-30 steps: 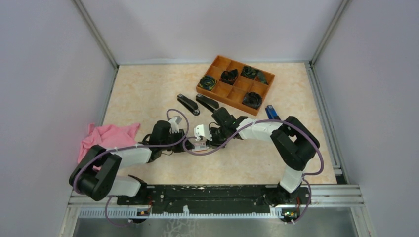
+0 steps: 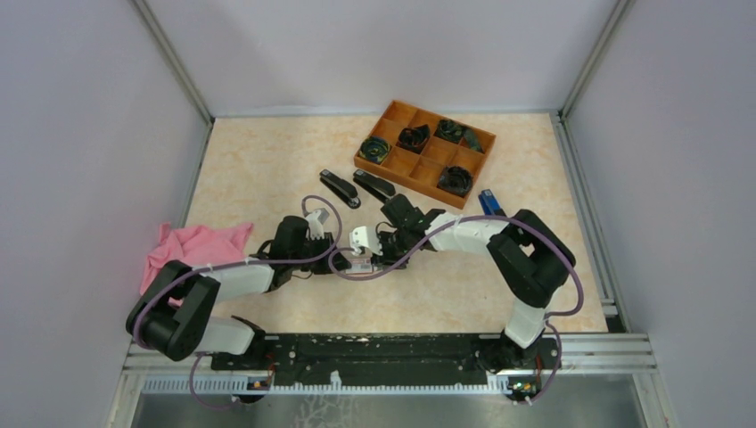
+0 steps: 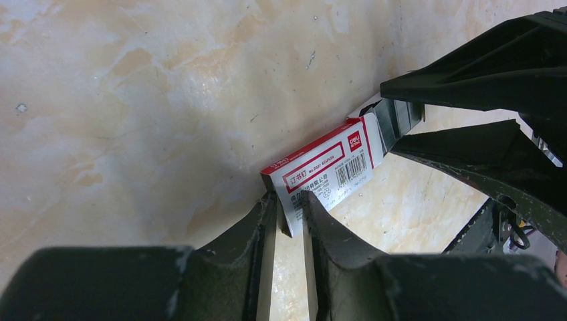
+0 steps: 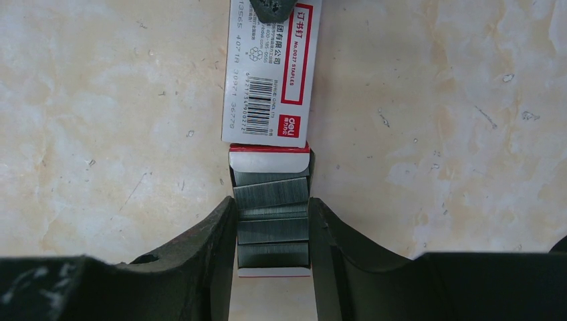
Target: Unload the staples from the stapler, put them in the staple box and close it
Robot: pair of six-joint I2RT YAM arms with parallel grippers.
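A white-and-red staples box (image 3: 334, 167) (image 4: 267, 80) lies on the table, its sleeve slid toward my left side, with an open tray of grey staple strips (image 4: 271, 231) at its other end. My right gripper is shut on that tray. My left gripper is at the sleeve's far end, its fingertips part open at that end; whether they grip it is unclear. Two black staplers (image 2: 339, 187) (image 2: 373, 185) lie behind the grippers, and a blue one (image 2: 490, 201) at the right.
A wooden compartment tray (image 2: 399, 157) with dark coiled items stands at the back. A pink cloth (image 2: 201, 243) lies at the left. The table's back left is clear.
My left gripper and arm have shifted very slightly in the top view; otherwise nothing visibly differs.
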